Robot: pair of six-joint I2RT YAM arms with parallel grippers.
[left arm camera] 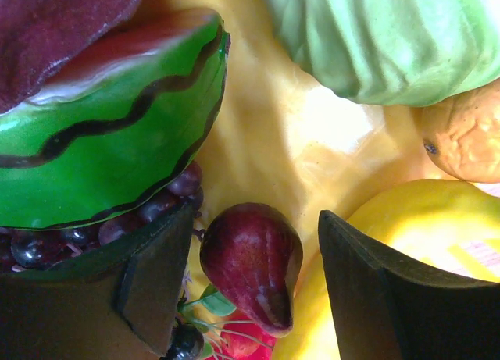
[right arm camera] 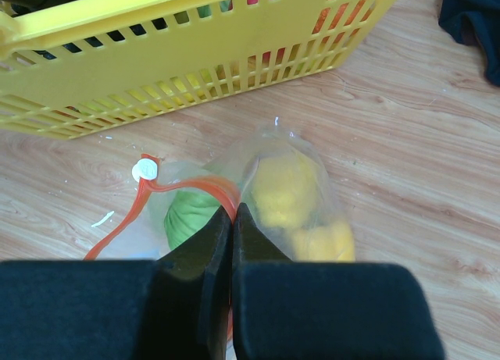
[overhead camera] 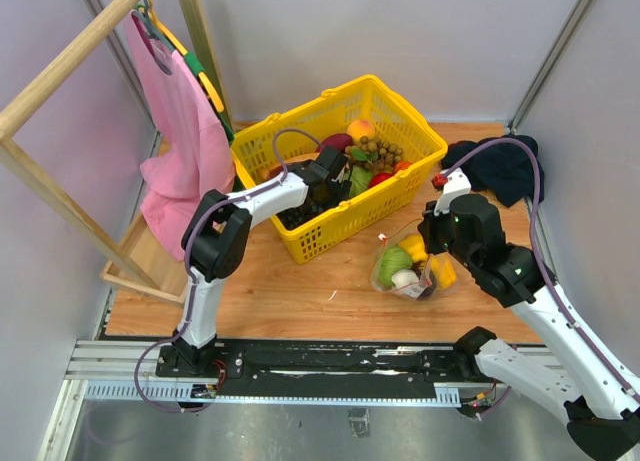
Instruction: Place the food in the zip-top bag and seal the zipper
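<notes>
Inside the yellow basket (overhead camera: 325, 243), my left gripper is part open, with a dark red, pear-shaped fruit (left arm camera: 251, 258) lying between its fingers and a gap showing on both sides. The clear zip top bag (overhead camera: 382, 251) stands on the table in front of the basket, its mouth spread. Within it are a green cabbage-like piece (overhead camera: 395, 265), a white piece (overhead camera: 404, 279) and yellow pieces (overhead camera: 443, 272). My right gripper is shut at the bag's orange zipper edge (right arm camera: 215, 184); the thin rim runs into the meeting point of its fingers. A white slider (right arm camera: 146, 169) sits on the zipper's left end.
Around the left gripper lie a watermelon slice (left arm camera: 117, 126), dark grapes (left arm camera: 129, 227), a cabbage (left arm camera: 383, 40) and a yellow fruit (left arm camera: 422, 227). A dark cloth (overhead camera: 500, 171) rests at the back right. Bare table (overhead camera: 300, 311) lies left of the bag.
</notes>
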